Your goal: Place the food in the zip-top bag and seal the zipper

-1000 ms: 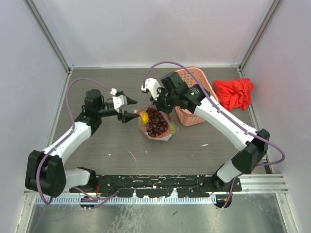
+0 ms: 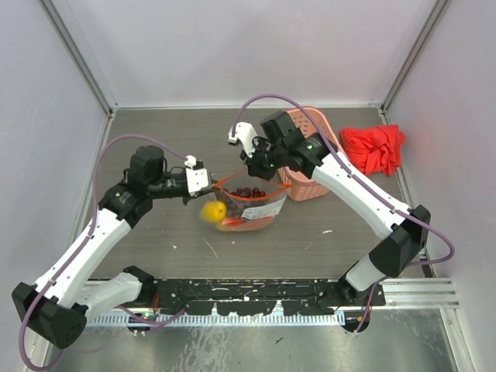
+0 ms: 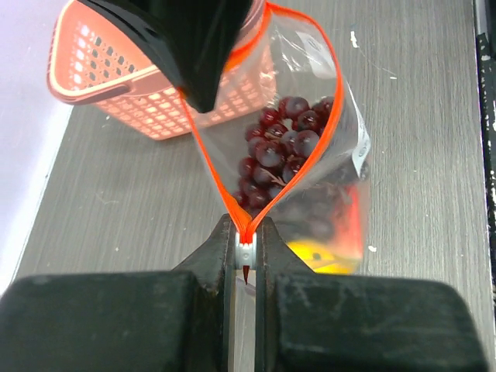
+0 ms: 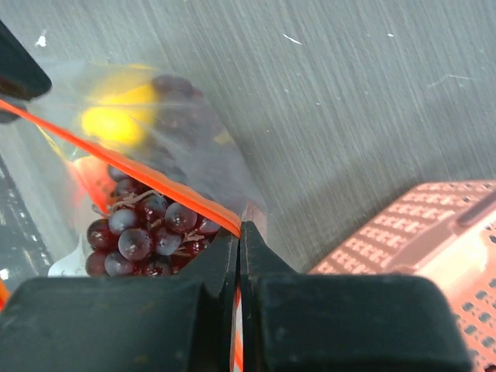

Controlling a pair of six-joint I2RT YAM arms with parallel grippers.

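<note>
A clear zip bag with an orange zipper rim hangs between my two grippers, its mouth spread open. Dark red grapes lie inside, along with a yellow item at the bag's left end and an orange-red item low down. My left gripper is shut on one corner of the rim, where the zipper's two sides meet at a small white end piece. My right gripper is shut on the orange rim at the bag's far side.
Behind the bag to the right stands a pink perforated basket, close to my right gripper. A red cloth is heaped at the back right. Bare grey table lies to the front and left.
My left gripper was open beside the bag and is now shut on its rim corner, moved up and toward the front. The bag's mouth has stretched wider. My right gripper has hardly moved.
</note>
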